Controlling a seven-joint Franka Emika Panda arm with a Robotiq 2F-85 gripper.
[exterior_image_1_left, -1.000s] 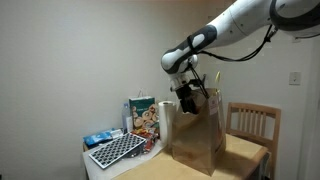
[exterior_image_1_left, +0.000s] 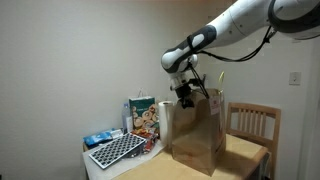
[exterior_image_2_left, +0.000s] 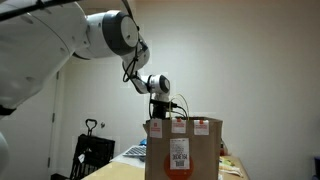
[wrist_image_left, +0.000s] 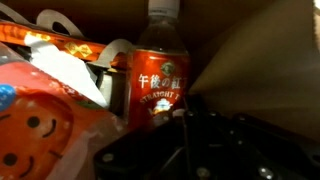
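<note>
A tall brown paper bag (exterior_image_1_left: 200, 138) stands open-topped on the wooden table. My gripper (exterior_image_1_left: 187, 101) points down at the bag's mouth, its fingertips hard to make out against the bag. Seen from the wrist, the bag's inside holds a bottle with a red label (wrist_image_left: 158, 80) and a pale cap, just beyond the dark gripper. The gripper's dark parts overlap the bottle's lower end. Whether the fingers touch it cannot be told, nor how far apart they are. A red smiling-face package (wrist_image_left: 35, 120) in clear plastic lies left of the bottle.
The bag's brown wall (wrist_image_left: 255, 75) rises close on the right of the wrist view. Outside, a white grid tray (exterior_image_1_left: 116, 150), a paper roll (exterior_image_1_left: 166, 120) and a patterned bag (exterior_image_1_left: 143, 114) occupy the table's far left. A wooden chair (exterior_image_1_left: 254, 122) stands behind.
The gripper has shifted only very slightly at the bag's mouth. The bag and the other things on the table stay where they were.
</note>
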